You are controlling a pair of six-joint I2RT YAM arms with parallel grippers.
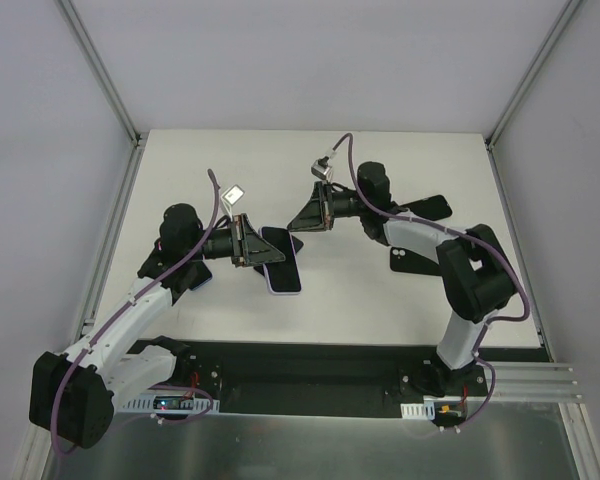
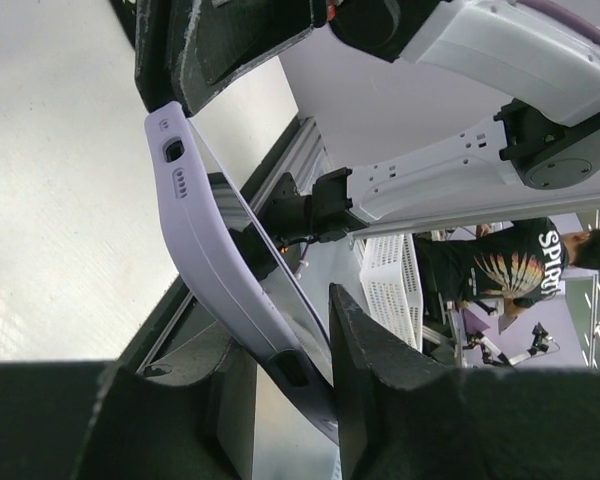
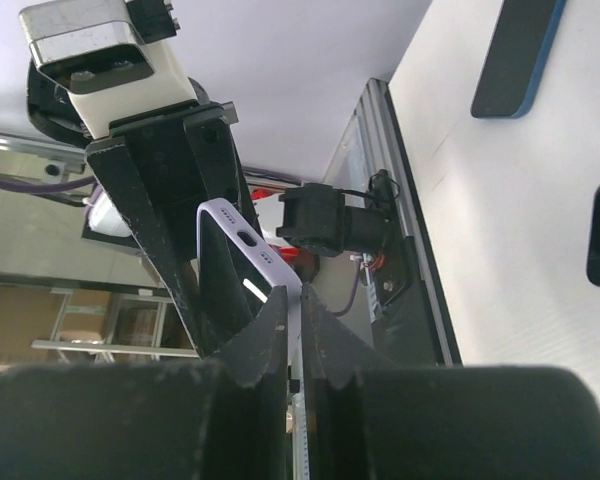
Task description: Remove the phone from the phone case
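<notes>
A dark-faced phone in a lavender case is held up over the table, its screen side facing the top camera. In the left wrist view, my left gripper is shut on the lavender case, whose edge cutouts show. My right gripper is by the upper right corner of the case. In the right wrist view, its closed fingertips meet the near corner of the case. I cannot tell whether any rim is between them.
Flat black devices lie on the right of the table, one at the back and one nearer. A blue-edged phone lies by the left arm. Something dark shows behind the held phone. The front middle of the table is clear.
</notes>
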